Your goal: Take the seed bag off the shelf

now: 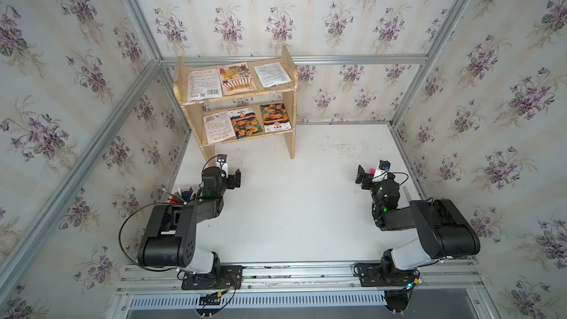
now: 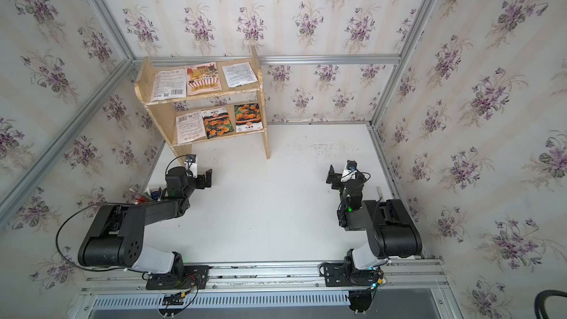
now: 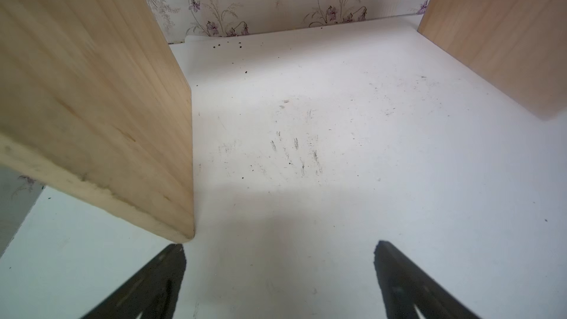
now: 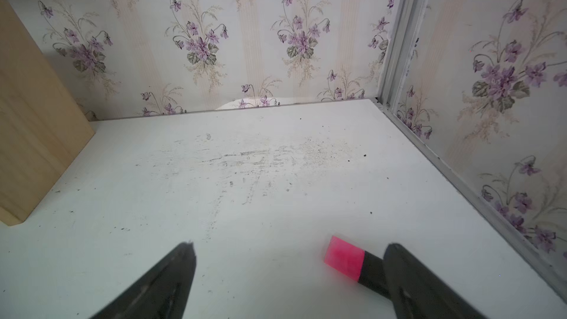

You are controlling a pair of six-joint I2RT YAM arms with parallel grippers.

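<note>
A two-tier wooden shelf [image 1: 288, 94] stands at the back left. On its upper tier lie a white printed bag [image 1: 205, 85], a red and yellow bag [image 1: 236, 78] and another white bag [image 1: 272, 74]. The lower tier holds a pale bag [image 1: 219, 127] and two dark bags with orange flowers, one in the middle [image 1: 245, 122] and one at right [image 1: 275, 117]. Which one is the seed bag I cannot tell. In front of the shelf my left gripper is open and empty. Far right of the shelf, my right gripper also stands open, holding nothing.
A pink and black object [image 4: 345, 257] lies on the table near my right gripper's right finger. Several small items [image 1: 180, 195] sit by the left wall, beside the left arm. The shelf's side panel [image 3: 135, 112] rises close to my left gripper. The table's middle is clear.
</note>
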